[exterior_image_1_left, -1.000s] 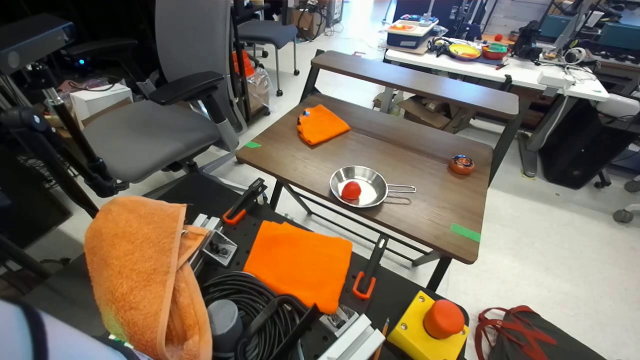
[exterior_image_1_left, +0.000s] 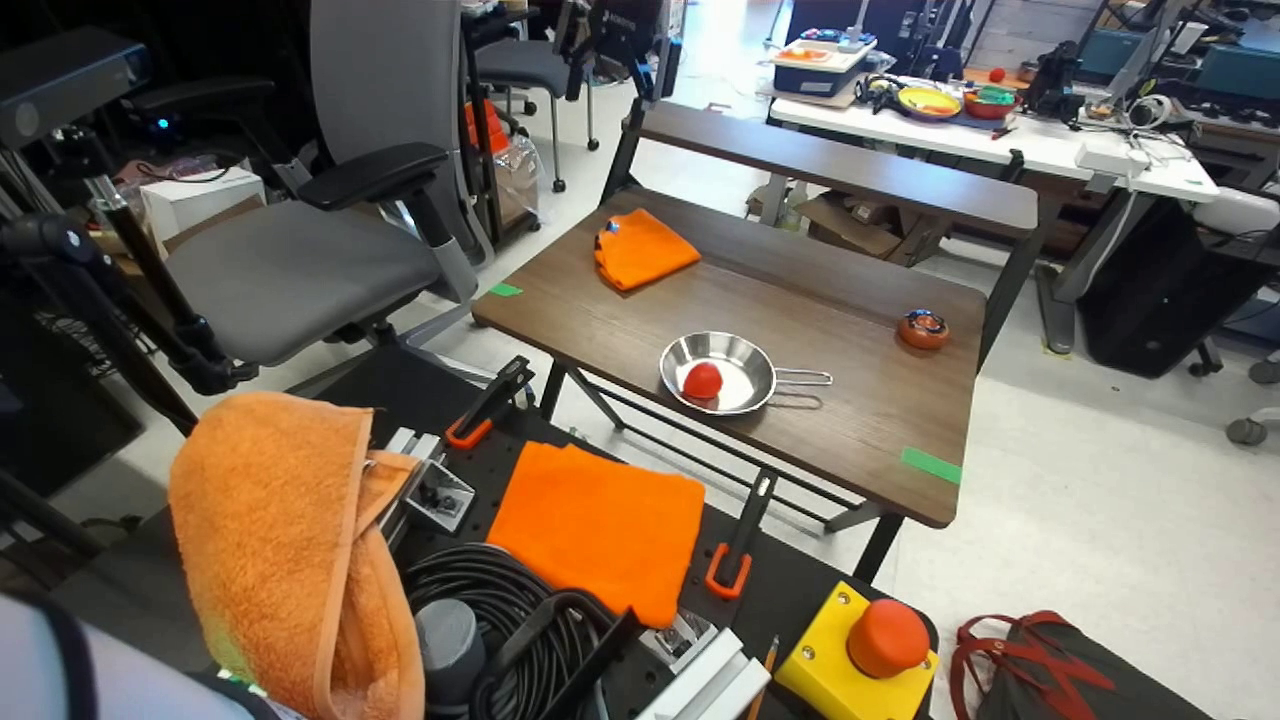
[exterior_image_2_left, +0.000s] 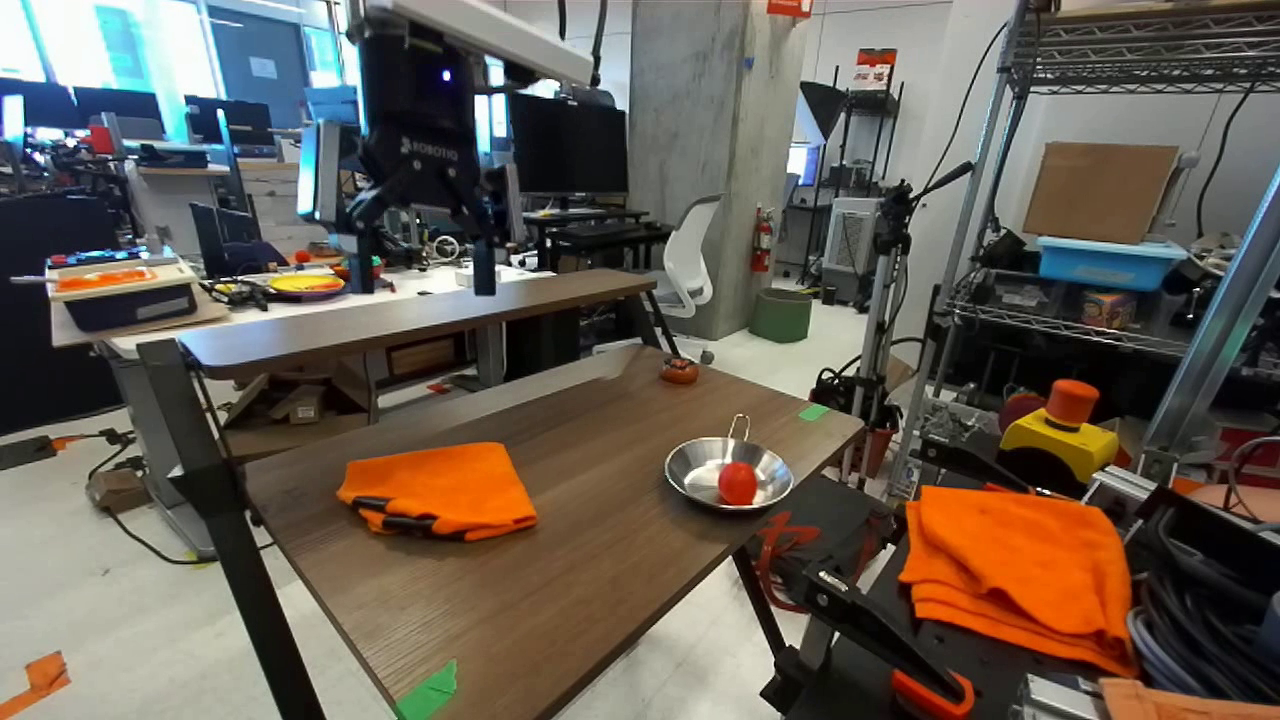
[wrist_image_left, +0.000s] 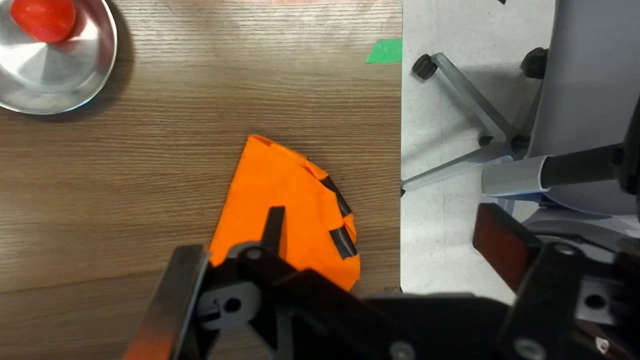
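Observation:
My gripper (exterior_image_2_left: 422, 266) hangs high above the table's far left part, pointing down. Its fingers (wrist_image_left: 171, 300) are spread wide in the wrist view, open with nothing between them. Below lies a folded orange cloth (wrist_image_left: 270, 198) with dark strips along one edge; my gripper's parts hide some of it. A shiny metal pan (exterior_image_1_left: 750, 372) with a wire handle rests near the table's front edge. Inside the pan is a round red object (exterior_image_1_left: 703, 382). At the table's right end sits a small orange-brown round item (exterior_image_1_left: 924, 330), darker on top.
A raised shelf (exterior_image_1_left: 828, 156) runs along the table's back. Green tape (exterior_image_1_left: 930, 464) marks the front corners. The table (exterior_image_1_left: 816, 300) is bare between cloth, pan and the small round item. A grey chair (exterior_image_1_left: 300, 276) stands close to the left end.
My gripper has come into exterior view 1 at the top, beyond the table's left end; a second ago it was not visible there. Cloth, pan and red object have not moved.

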